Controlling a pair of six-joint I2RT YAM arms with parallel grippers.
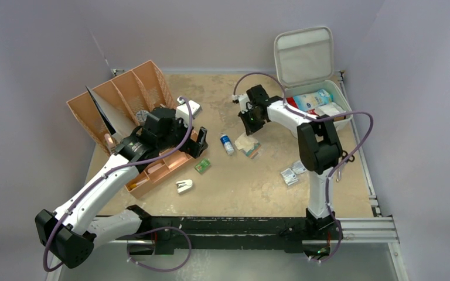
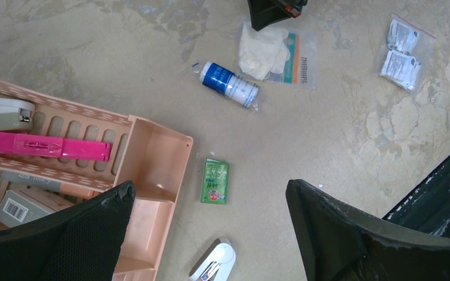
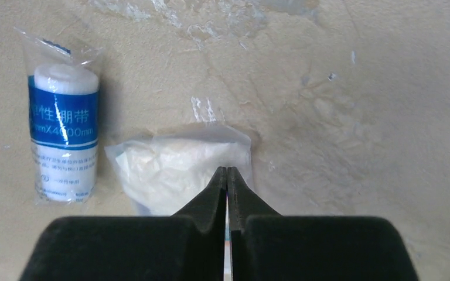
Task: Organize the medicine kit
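Observation:
A clear bag with white contents lies on the table; my right gripper is over it, shut, with nothing visible between its fingertips. Whether they pinch thin plastic cannot be seen. Beside the bag is a blue-and-white wrapped bandage roll. The white kit box, its lid raised, stands at the back right with packets inside. Two small packets in a clear bag lie apart to the right. My left gripper is open above the table by the organizer, holding nothing.
A pink compartment organizer fills the left side. Near it lie a green packet and a white stapler. Scissors rest at the right, partly behind the arm. The front centre of the table is clear.

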